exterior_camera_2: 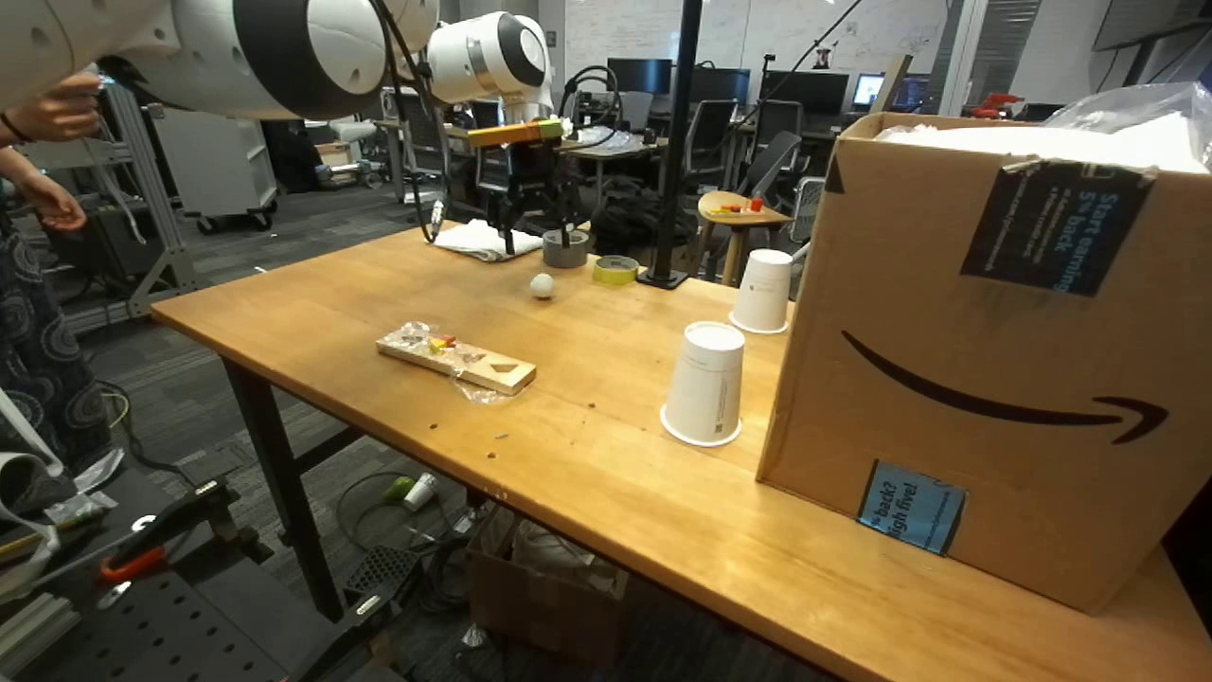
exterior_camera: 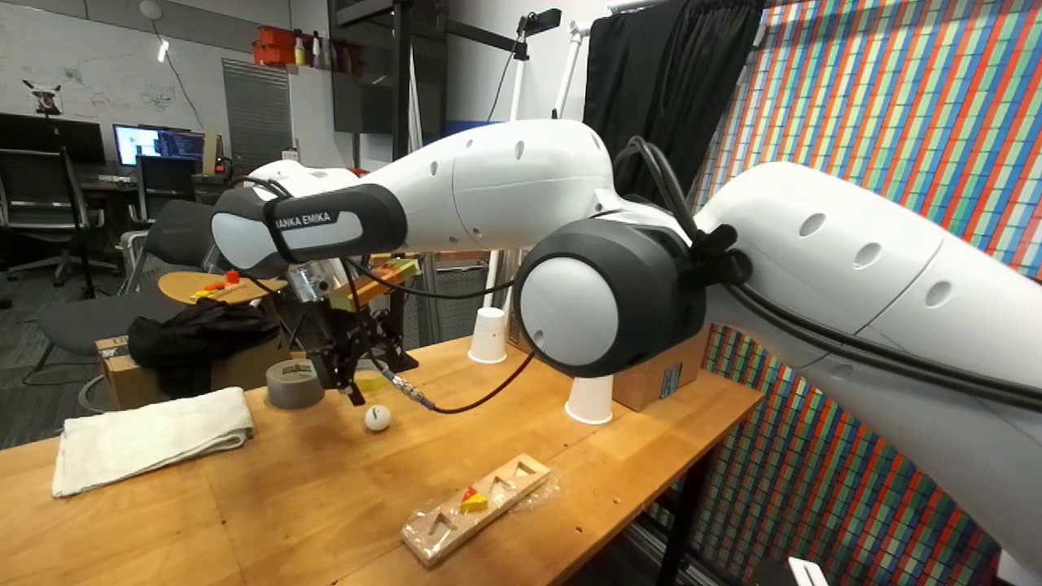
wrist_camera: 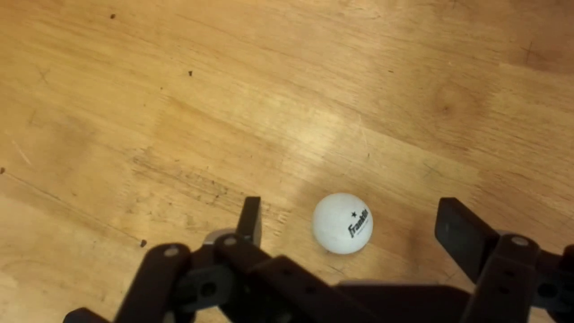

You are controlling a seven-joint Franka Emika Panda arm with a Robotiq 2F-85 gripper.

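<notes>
A white ball (wrist_camera: 342,223) with black "Franklin" print lies on the wooden table, seen in the wrist view between and beyond the two spread fingers. My gripper stands open and holds nothing. In the first exterior view the ball (exterior_camera: 377,418) rests on the tabletop, a little below and to the right of the dark gripper fingers (exterior_camera: 356,395). The second exterior view shows the ball (exterior_camera_2: 542,285) on bare wood, with the gripper (exterior_camera_2: 540,241) raised above the table behind it.
A grey tape roll (exterior_camera_2: 564,248), a yellow tape roll (exterior_camera_2: 614,269) and a folded white cloth (exterior_camera: 151,439) lie near the ball. Two upturned white cups (exterior_camera_2: 702,385) (exterior_camera_2: 762,292) stand by a large cardboard box (exterior_camera_2: 989,364). A wooden shape board (exterior_camera: 475,508) lies towards the front edge.
</notes>
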